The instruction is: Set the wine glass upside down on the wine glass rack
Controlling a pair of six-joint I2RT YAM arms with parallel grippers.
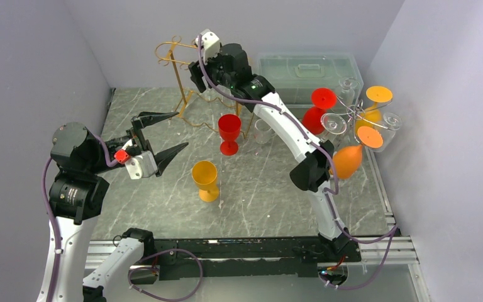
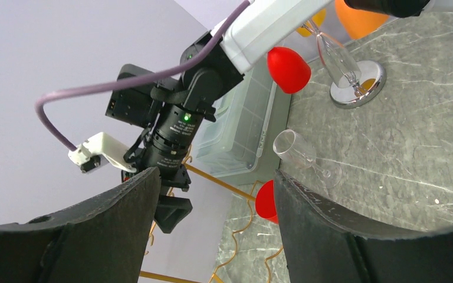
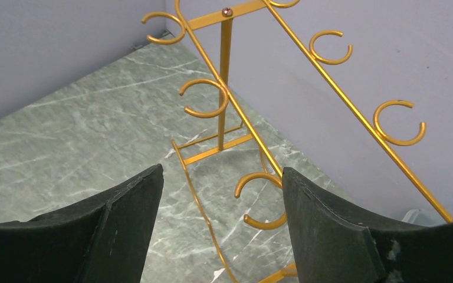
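Observation:
The gold wire wine glass rack (image 1: 178, 78) stands at the back left; its curled holders show empty in the right wrist view. My right gripper (image 1: 197, 76) hovers at the rack's top, open, and in the right wrist view the rack's front rail (image 3: 250, 131) runs beyond the gap between its fingers, with no glass there. In front of the rack stand a red glass (image 1: 229, 128), a clear glass (image 1: 263, 131) partly behind the right arm, and a yellow glass (image 1: 205, 175), all upright. Over the left of the table my left gripper (image 1: 182, 129) is open and empty.
A round metal holder (image 1: 356, 111) at the right carries several glasses hanging upside down. Behind it, a translucent lidded bin (image 1: 277, 91) sits against the back wall. My right arm (image 1: 289, 129) crosses diagonally above the table, whose front middle is clear.

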